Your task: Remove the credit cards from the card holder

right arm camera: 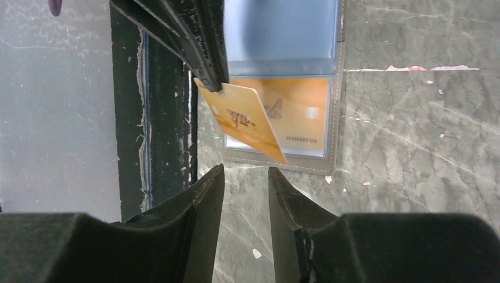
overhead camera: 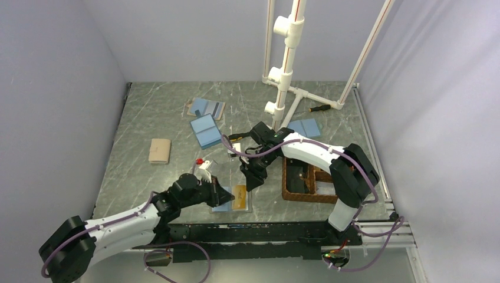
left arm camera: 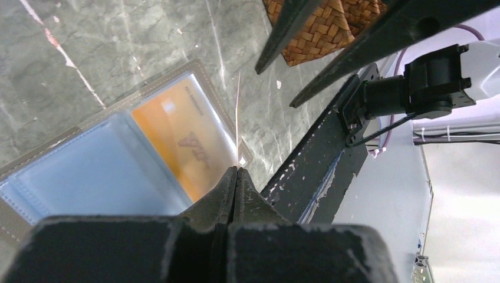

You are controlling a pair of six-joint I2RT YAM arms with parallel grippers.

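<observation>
The open card holder [left arm camera: 100, 165], with blue sleeves, lies at the front middle of the table, a gold card [right arm camera: 295, 118] inside it. My left gripper [overhead camera: 228, 199] is shut on a second gold card, which stands tilted above the holder and shows edge-on in the left wrist view. My right gripper is part open just right of the holder, nothing between its fingertips, facing the held card's free end.
A wicker box [overhead camera: 309, 197] sits to the right. Other blue holders [overhead camera: 206, 131] and a beige one [overhead camera: 159, 150] lie farther back. White pipe framework [overhead camera: 295, 41] stands behind the right arm.
</observation>
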